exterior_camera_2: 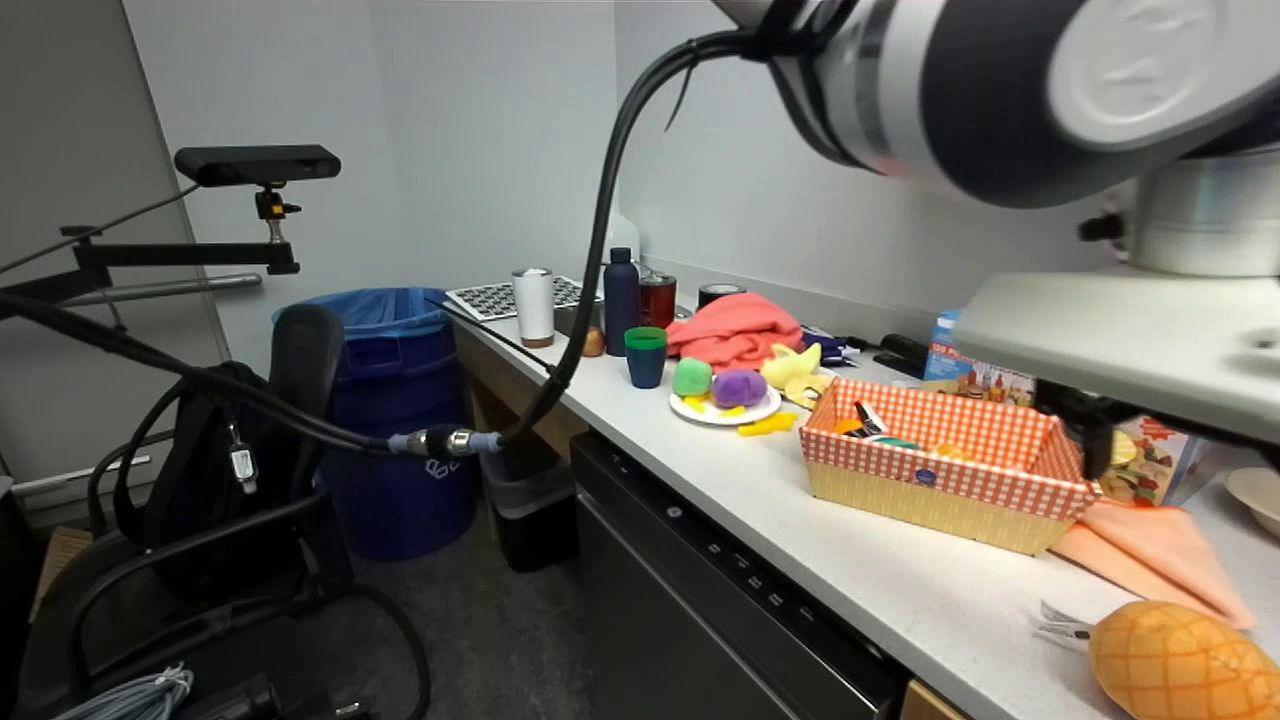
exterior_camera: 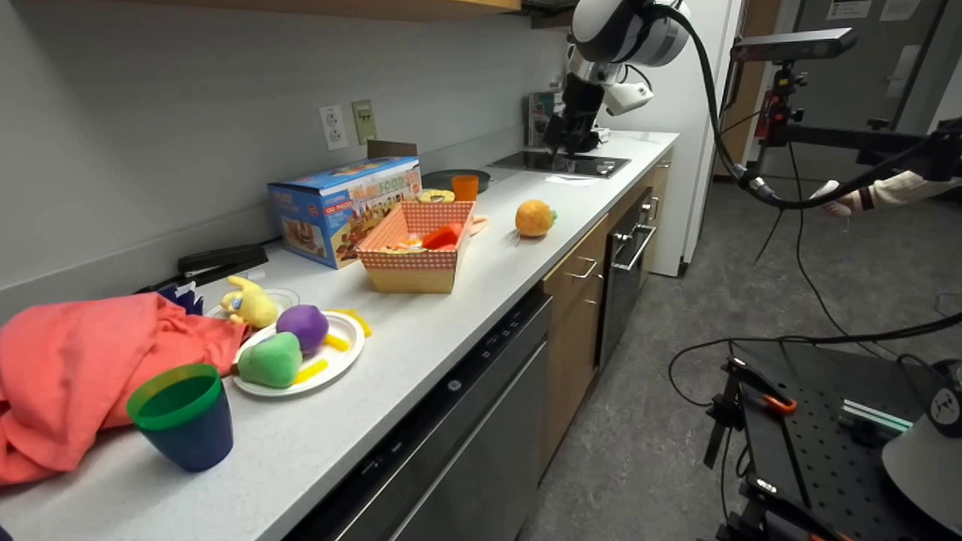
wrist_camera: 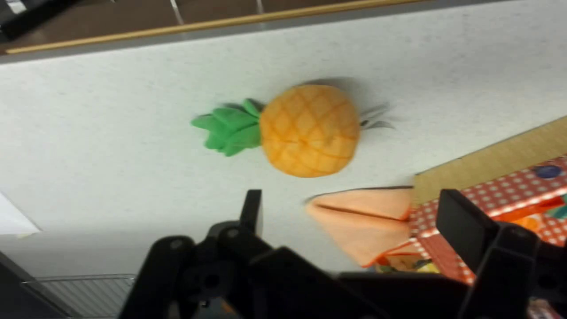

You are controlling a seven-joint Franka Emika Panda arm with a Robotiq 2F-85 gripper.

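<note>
A plush pineapple (wrist_camera: 311, 131) with green leaves lies on its side on the white counter in the wrist view; exterior view 1 has the same pineapple (exterior_camera: 533, 218) right of the basket. My gripper is open, its two black fingers wide apart with nothing held between them. Beyond the fingertips lie bare counter, a peach cloth (wrist_camera: 366, 220) and a corner of the red-checked basket (wrist_camera: 494, 196). In exterior view 1 the gripper (exterior_camera: 570, 140) hangs over the far counter near the cooktop, clear of the pineapple. Exterior view 2 mostly hides it behind the arm.
The basket (exterior_camera: 416, 278) holds toy food, with a play food box (exterior_camera: 347, 207) behind it. Nearer stand a plate (exterior_camera: 347, 356) with plush food, a green-rimmed cup (exterior_camera: 185, 424) and a coral cloth (exterior_camera: 99, 361). Bare counter lies along the front edge.
</note>
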